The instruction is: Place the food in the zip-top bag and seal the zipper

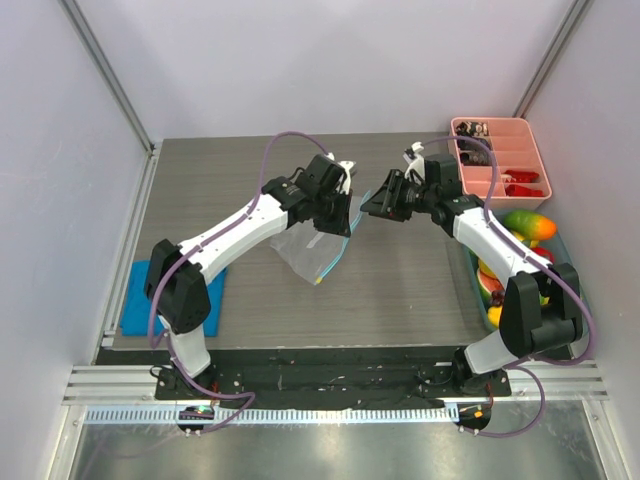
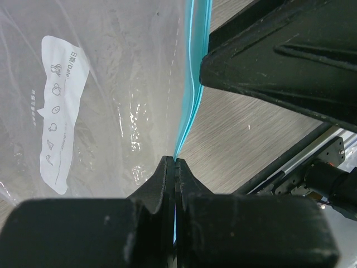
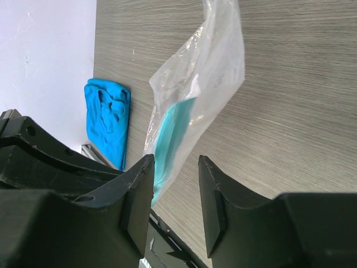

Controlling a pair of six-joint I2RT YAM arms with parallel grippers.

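The clear zip top bag (image 1: 305, 250) with white label (image 2: 61, 111) and cyan zipper (image 2: 191, 84) hangs over the table centre. My left gripper is shut on the bag's zipper edge, which runs up from its fingertips. My right gripper is part open at the zipper's upper end, one finger against or very close to the cyan strip; whether the strip is between the fingers is unclear.
A pink compartment box (image 1: 516, 150) and a bin of food (image 1: 530, 225) stand at the right. A folded blue cloth (image 3: 109, 120) lies at the left. The front table (image 1: 400, 300) is clear.
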